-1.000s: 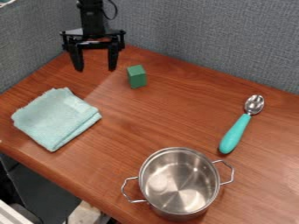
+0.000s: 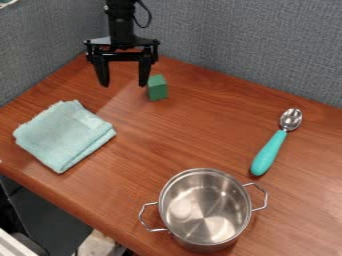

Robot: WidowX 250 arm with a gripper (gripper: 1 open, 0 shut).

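My black gripper (image 2: 123,78) hangs at the upper left of the camera view, open with nothing between its fingers. It is just to the left of a small green block (image 2: 156,87) standing on the wooden table. A folded pale cloth (image 2: 63,135) lies at the left. A steel pot (image 2: 205,208) with two handles stands at the lower right of centre. A spoon with a turquoise handle (image 2: 267,151) lies on the right.
Grey padded walls (image 2: 254,50) border the table (image 2: 187,135) at the back and left. The middle of the table is clear.
My gripper has moved to the right, closer to the green block, and slightly down in the view. The objects on the table have not moved.
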